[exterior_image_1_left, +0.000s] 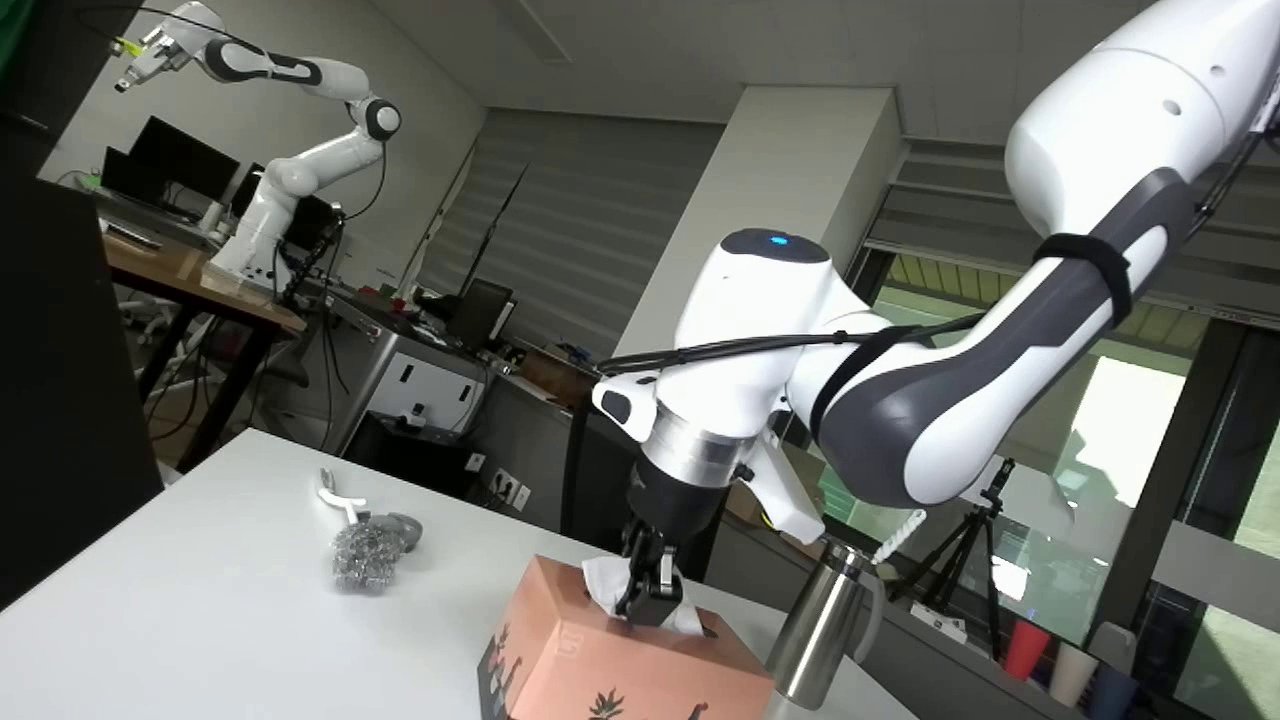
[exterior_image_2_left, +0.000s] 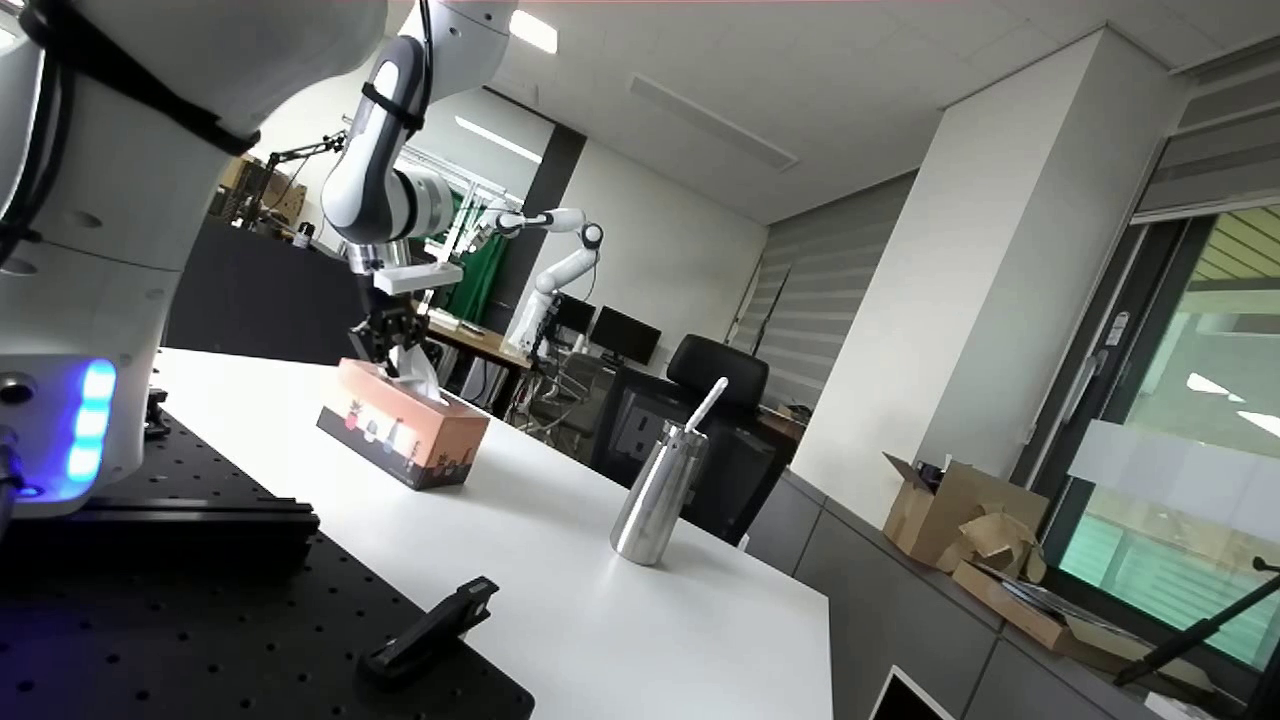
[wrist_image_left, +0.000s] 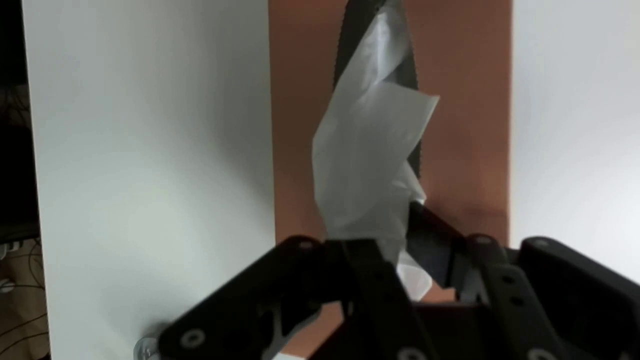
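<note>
The pink tissue box (exterior_image_1_left: 624, 666) sits on the white table. White tissue (wrist_image_left: 366, 156) pokes out of the dark slot in its top. Down at that slot is my gripper (exterior_image_1_left: 649, 598), pointing almost straight down. In the wrist view the fingers (wrist_image_left: 429, 243) straddle the lower part of the tissue, with a gap remaining between them, so the fingers stand part open. Whether both pads touch the tissue is hard to tell. In exterior view 2 the box (exterior_image_2_left: 390, 426) is partly overlapped at the top by the gripper and the tissue.
A steel thermos (exterior_image_2_left: 660, 498) with a white-handled tool in it stands beyond one end of the box. A steel-wool scrubber (exterior_image_1_left: 366, 554) with a white handle lies on the other side. A black clamp (exterior_image_2_left: 432, 630) sits at the base plate's edge. The table between the box and the thermos is clear.
</note>
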